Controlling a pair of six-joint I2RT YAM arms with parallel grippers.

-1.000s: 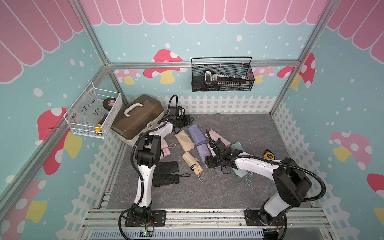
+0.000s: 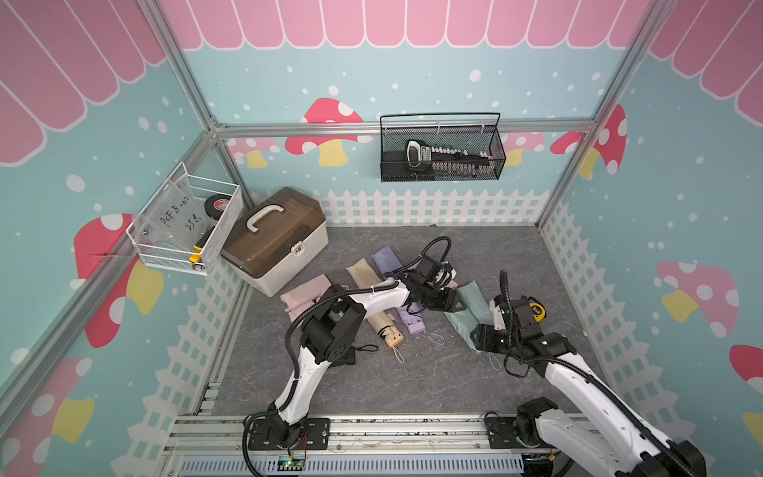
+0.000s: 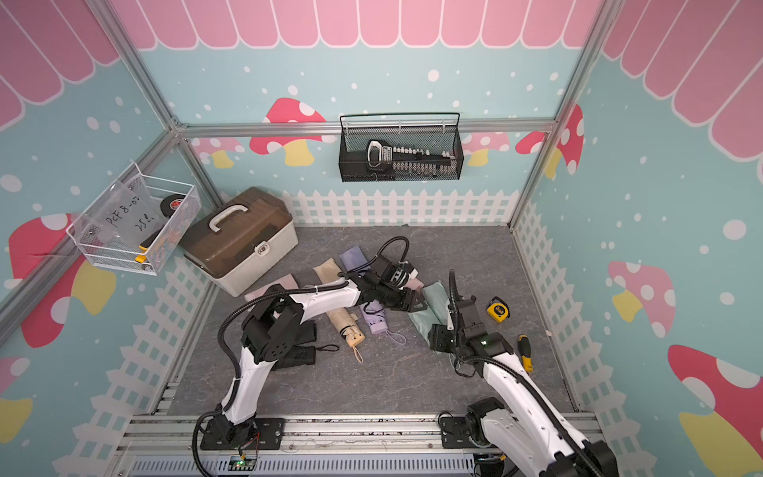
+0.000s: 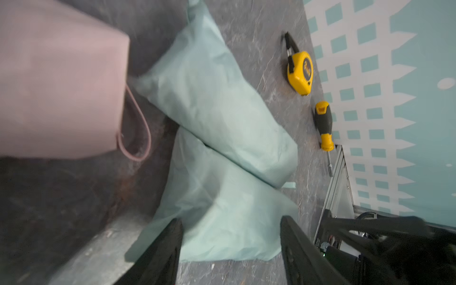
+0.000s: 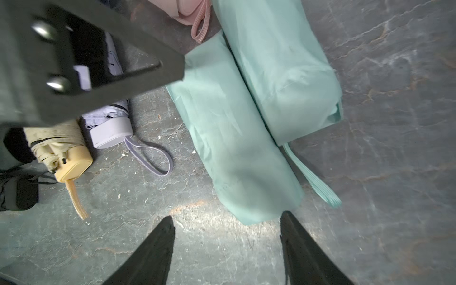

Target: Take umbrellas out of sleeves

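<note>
My left gripper (image 2: 442, 299) is open just above the near half of the mint umbrella and its sleeve (image 4: 223, 209), with nothing between its fingers. My right gripper stands open over the near end of that mint bundle, which shows two padded lengths side by side and a strap. Left of it lie a lavender umbrella (image 5: 110, 133) and a beige umbrella (image 5: 71, 161) with straps. A pink piece (image 4: 57, 95) with a loop strap lies behind, next to the mint one. Black pieces (image 3: 294, 353) lie at the front left, partly hidden by my left arm.
A lidded toolbox (image 2: 274, 238) fills the back left. A tape measure (image 3: 497, 310) and a screwdriver (image 3: 524, 352) lie at the right. Wire baskets hang on the back (image 2: 443, 175) and left walls. The front centre floor is clear.
My left gripper has swung from the back left to the mint umbrella at centre right. My right gripper has moved right and toward the front, off the lavender umbrella.
</note>
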